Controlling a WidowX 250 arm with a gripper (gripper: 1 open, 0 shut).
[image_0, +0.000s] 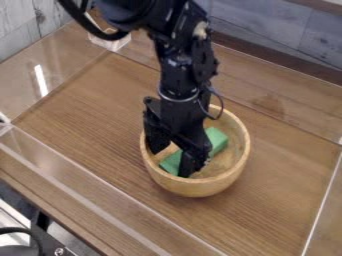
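A light wooden bowl sits on the wooden table, with a green block inside it. The black arm comes down from the top, and its open gripper is lowered into the bowl over the green block, which it partly hides. Whether the fingertips touch the block is not clear.
The wooden table is clear to the left and right of the bowl. A pale wall stands along the back, and dark cables lie off the table's front left edge.
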